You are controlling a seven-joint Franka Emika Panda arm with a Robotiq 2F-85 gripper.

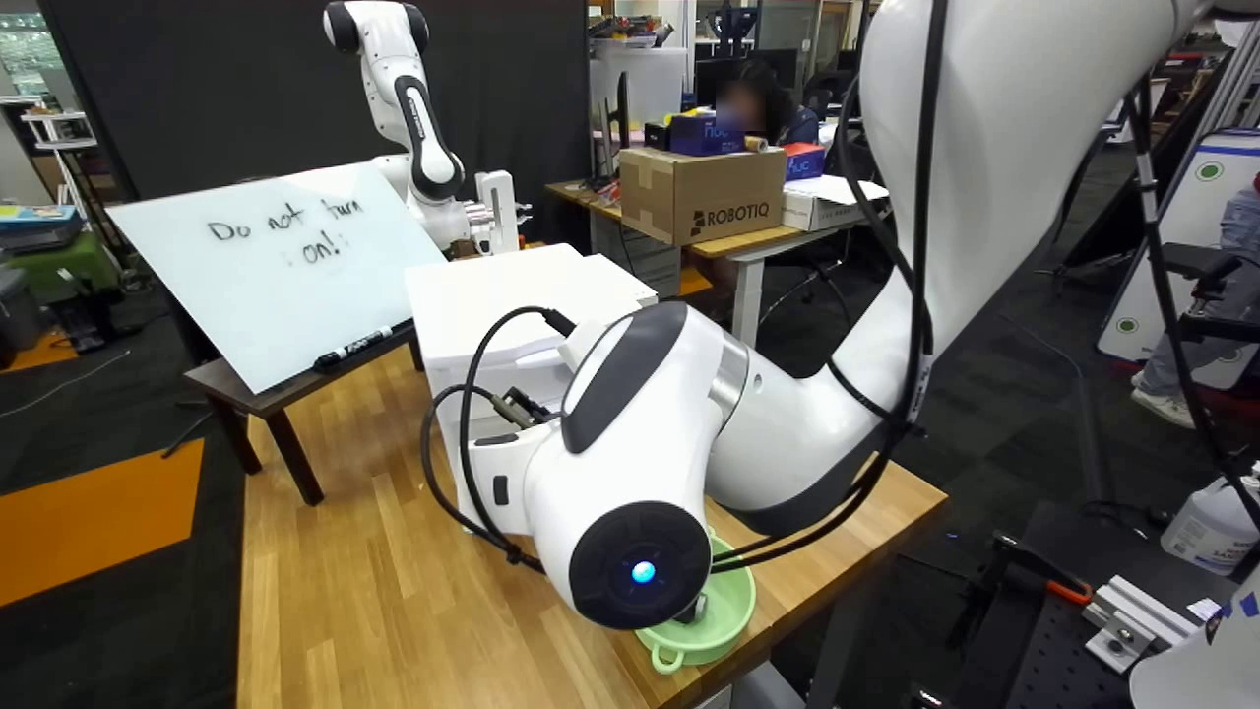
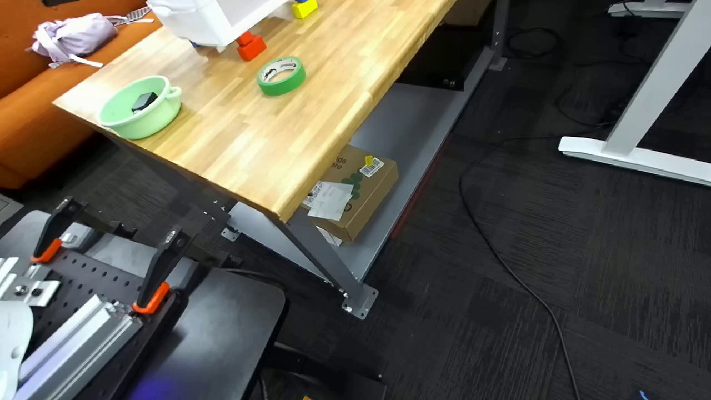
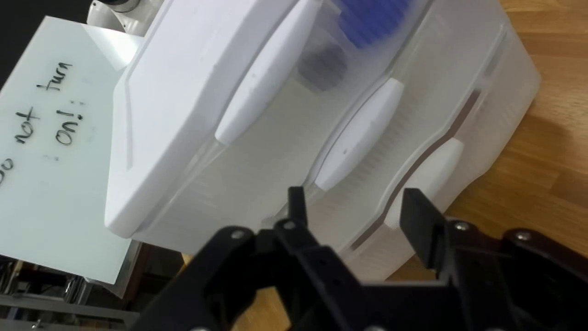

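Observation:
A white unit with translucent drawers fills most of the wrist view, tilted across it. Its upper handle, middle handle and lower handle are white. My gripper is open in front of the drawers, a gap showing between its dark fingers. The right finger overlaps the lower handle's near end; whether they touch I cannot tell. Something blue shows through the top drawer. In exterior view 1 my wrist hides the gripper and part of the white unit.
A green bowl holding a black object stands near the table's edge. Green tape, a red block and a yellow block lie near the white unit. A lettered whiteboard leans beyond it.

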